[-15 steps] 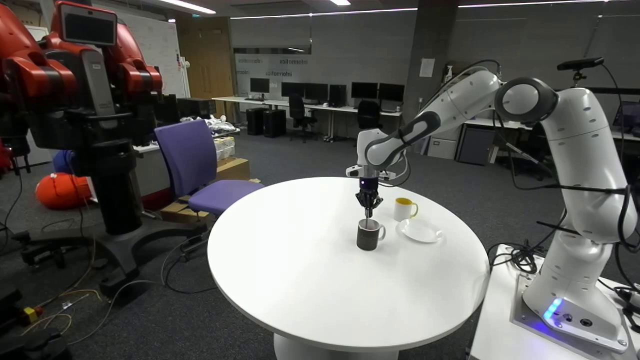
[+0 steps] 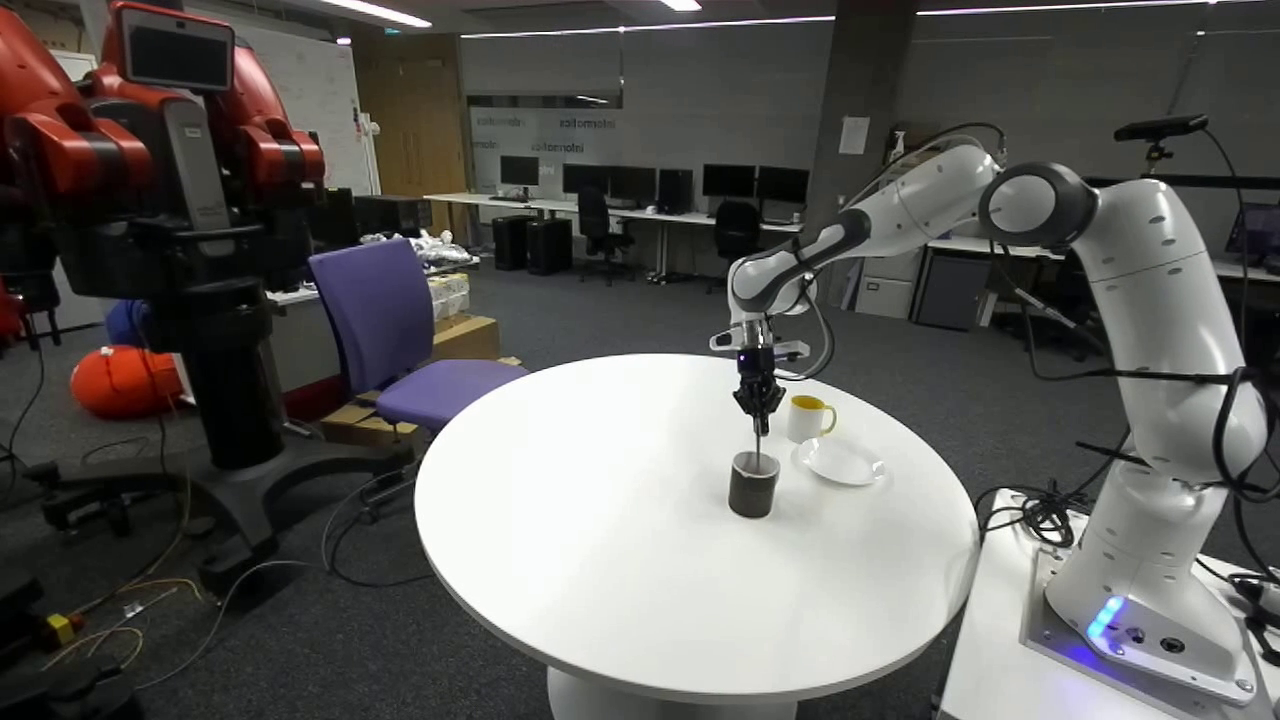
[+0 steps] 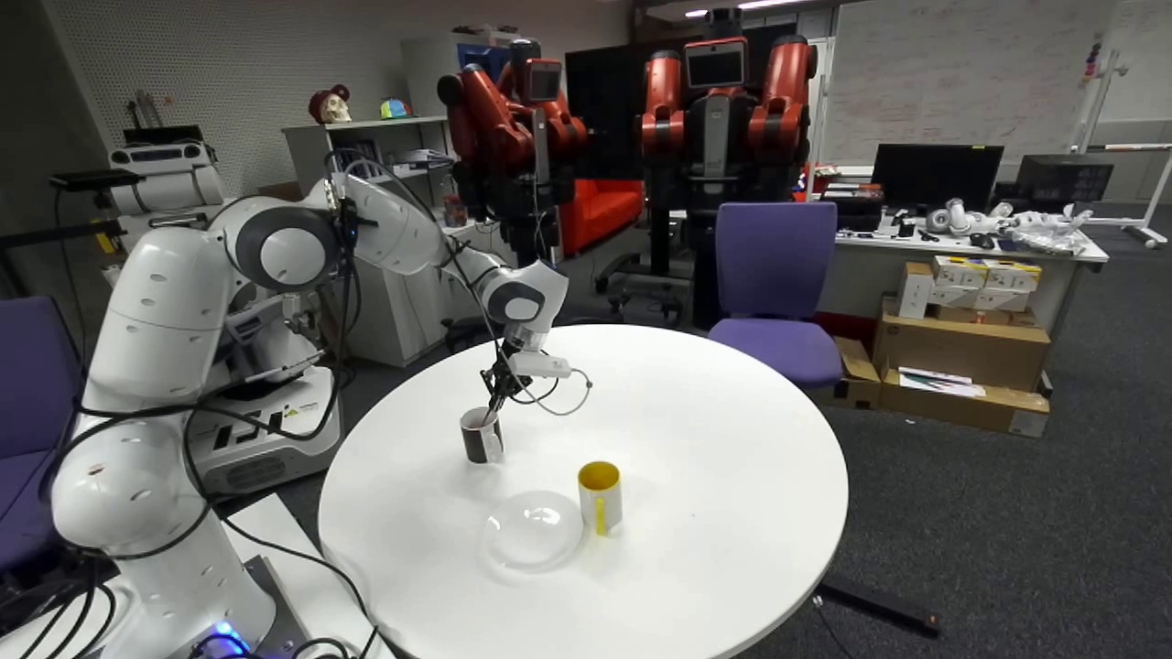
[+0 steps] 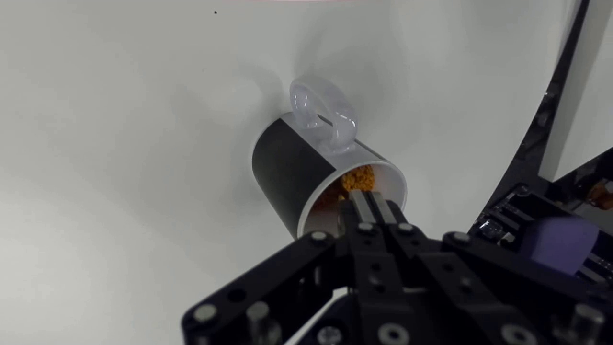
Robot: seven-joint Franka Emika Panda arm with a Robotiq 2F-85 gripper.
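A dark mug with a white handle [image 4: 330, 112] stands upright on the white round table [image 2: 564, 516]; exterior view 1 shows the mug's dark side [image 2: 752, 492]. Crumbly orange stuff [image 4: 360, 177] lies inside it. My gripper points down into the mug's mouth, its slim fingers pressed together near the rim. It is shut, and a spoon is held between the fingers. In exterior view 2 the spoon in the gripper [image 3: 492, 413] reaches into the mug [image 3: 474, 441] from above. The mug wall hides how deep the spoon goes and whether it touches the inside.
A white mug with a yellow inside [image 3: 600, 500] and a clear plate [image 3: 535, 531] stand near the dark mug. Bare table stretches away to the left in exterior view 1. A purple chair [image 2: 384, 318] is beyond the table's edge.
The dark mug has shifted right and toward the front in exterior view 1, and has turned so its handle no longer shows there. My gripper has moved the same way, the spoon it holds still in the mug's mouth.
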